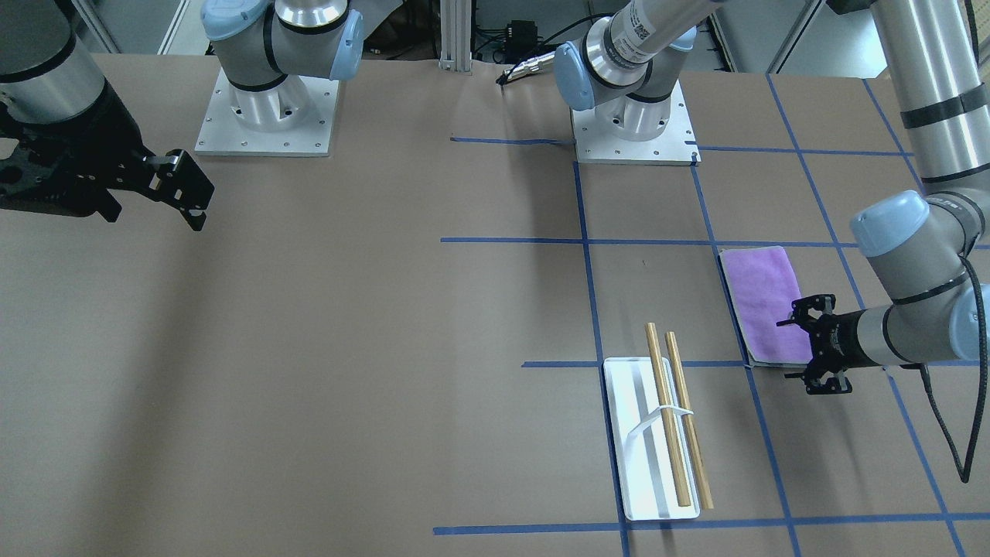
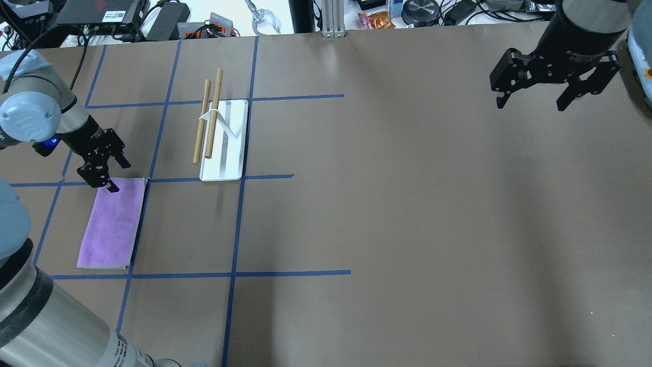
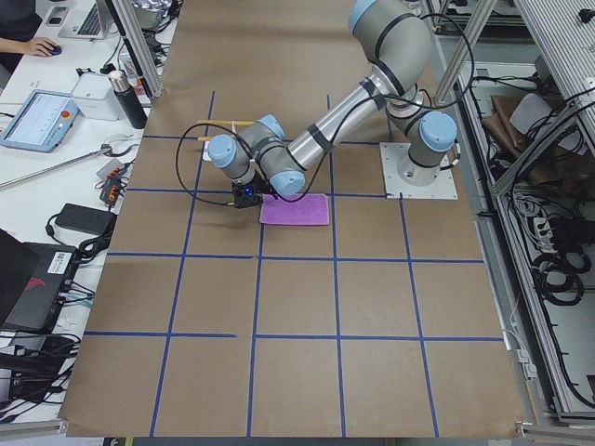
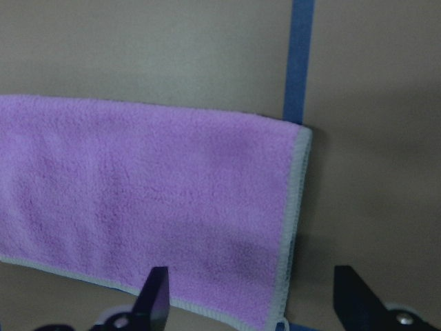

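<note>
A folded purple cloth [image 1: 756, 297] with grey edging lies flat on the taped table. My gripper [image 1: 790, 349] is low at the cloth's near edge, open, as the top view [image 2: 115, 177] also shows. In the left wrist view its two fingertips [image 4: 155, 283] are far apart, one over a corner area of the cloth [image 4: 145, 179], the other beside it over bare table, with nothing held between them.
A white tray [image 1: 636, 473] with two wooden sticks [image 1: 673, 445] and a white connecting piece lies beside the cloth. Another black gripper [image 2: 550, 79] hangs over the bare side of the table. Other arm bases stand along the edge; the table's middle is clear.
</note>
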